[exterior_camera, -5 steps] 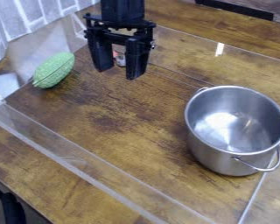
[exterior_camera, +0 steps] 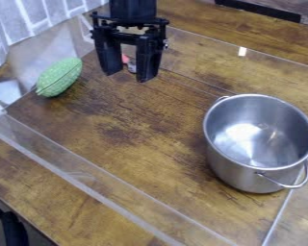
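My black gripper point(exterior_camera: 128, 60) hangs over the upper middle of the wooden table, its two fingers pointing down and apart; I see nothing clearly held between them. Behind it, partly hidden, is a small silver and red object point(exterior_camera: 132, 64), too obscured to name. A green oval object point(exterior_camera: 59, 77), ridged and pale, lies at the left. A large steel pot point(exterior_camera: 257, 144) with side handles stands at the right.
The middle and front of the wooden table point(exterior_camera: 138, 135) are clear. Clear plastic edging runs along the left and front, with crumpled light material at the upper left.
My gripper has shifted very slightly upward and to the left. The pot and the green object have not moved.
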